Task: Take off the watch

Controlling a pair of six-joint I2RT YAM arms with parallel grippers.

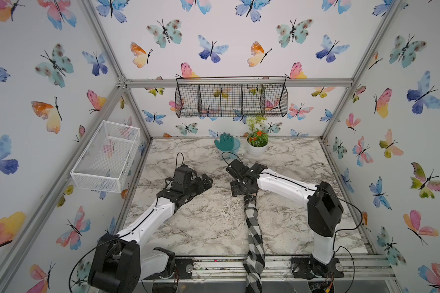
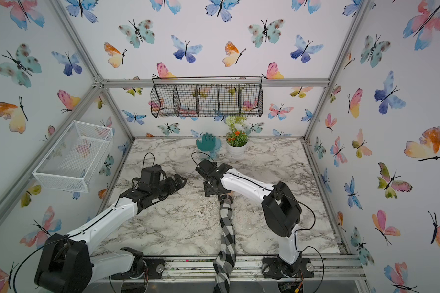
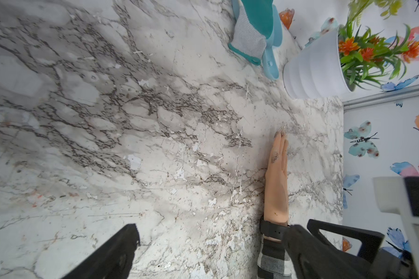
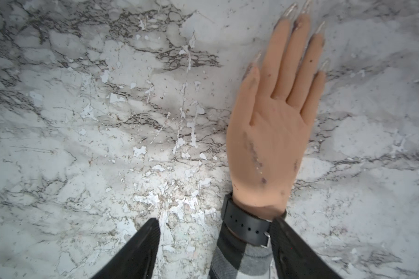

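A flesh-coloured model hand (image 4: 270,144) lies on the marbled table, fingers pointing away, with a black buckled strap (image 4: 246,225), the watch's band, around its wrist. No watch face shows. Below the strap runs a black-and-white checked sleeve (image 1: 254,229). My right gripper is open above the table; in its wrist view the right finger overlaps the strap's buckle end, and whether they touch I cannot tell. To the left of the hand hovers my left gripper, open and empty. The left wrist view also shows the strap (image 3: 270,228) beside its right finger.
At the back stand a white potted plant (image 1: 256,146) and a teal glove (image 1: 225,142). A white mesh basket (image 1: 97,183) hangs on the left wall, a black wire basket (image 1: 229,114) on the rear wall. Much of the table is bare.
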